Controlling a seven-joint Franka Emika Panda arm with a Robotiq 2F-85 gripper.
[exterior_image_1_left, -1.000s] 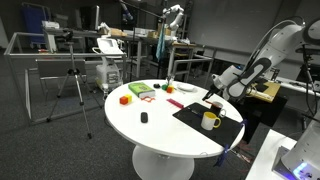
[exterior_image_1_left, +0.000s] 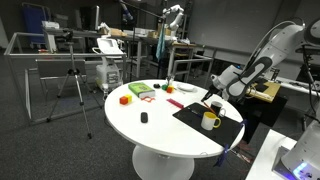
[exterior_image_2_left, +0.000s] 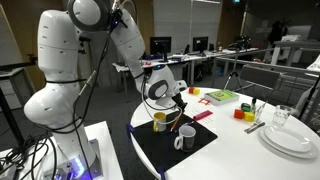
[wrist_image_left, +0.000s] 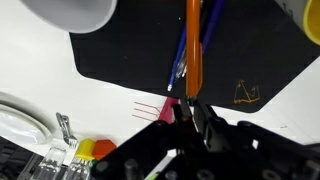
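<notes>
In the wrist view, my gripper is shut on a long orange stick-like object (wrist_image_left: 194, 45), which reaches up to the top edge of the picture. Exterior view 2 shows the gripper (exterior_image_2_left: 182, 103) low above the black mat (exterior_image_2_left: 205, 138), with the orange object (exterior_image_2_left: 177, 122) slanting down among the mugs. A white mug (exterior_image_2_left: 185, 138) and a yellow mug (exterior_image_2_left: 160, 121) stand on the mat. Seen from the wrist, the white mug (wrist_image_left: 80, 12) is at upper left and the yellow mug (wrist_image_left: 312, 20) at upper right. Blue pens (wrist_image_left: 180, 62) lie on the mat below.
A red-pink object (exterior_image_2_left: 204, 100) lies past the mat. White plates (exterior_image_2_left: 288, 142) and a glass (exterior_image_2_left: 281, 115) stand on the table's other side. Colored blocks (exterior_image_1_left: 125, 100), a green book (exterior_image_1_left: 141, 88) and a dark object (exterior_image_1_left: 144, 117) are spread about. White tabletop (exterior_image_1_left: 165, 130) is free between them.
</notes>
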